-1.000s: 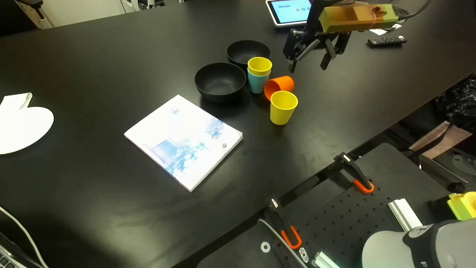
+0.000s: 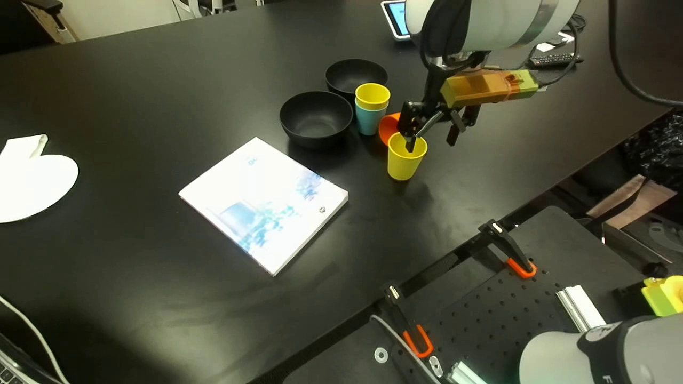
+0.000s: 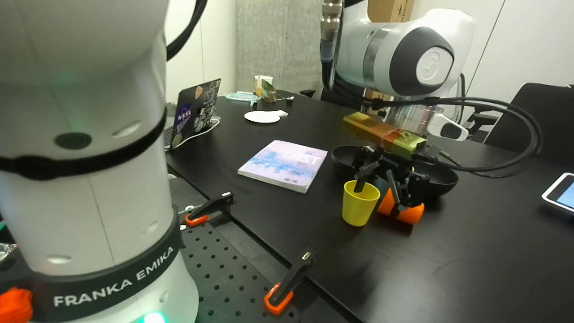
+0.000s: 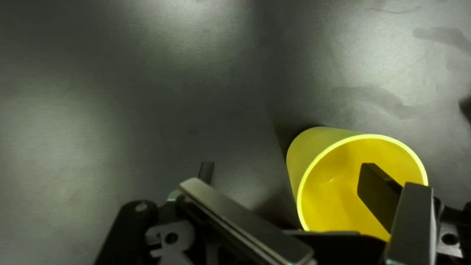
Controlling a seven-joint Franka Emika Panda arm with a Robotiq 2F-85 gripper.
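A yellow cup (image 2: 403, 164) stands upright on the black table, its open mouth facing up. My gripper (image 2: 432, 142) is open at the cup's mouth. In the wrist view one finger (image 4: 410, 221) overlaps the inside of the yellow cup (image 4: 311, 154), while the other finger (image 4: 247, 221) lies outside it, to the left. The second exterior view also has one fingertip over the mouth of the yellow cup (image 3: 358, 207). Just beside it an orange cup (image 3: 410, 213) lies on its side, partly covered by my gripper (image 3: 379, 194).
A yellow cup (image 2: 372, 95) sits stacked in a light-blue cup (image 2: 368, 119), close to two black bowls, a nearer bowl (image 2: 314, 121) and a farther bowl (image 2: 354, 72). A white book (image 2: 262, 201) lies left of the cups. Table space on the right has a remote control and a tablet on it.
My gripper has come down and slightly left, from above the table behind the cups to the standing yellow cup's mouth. It has stayed open, and the cups look unmoved.
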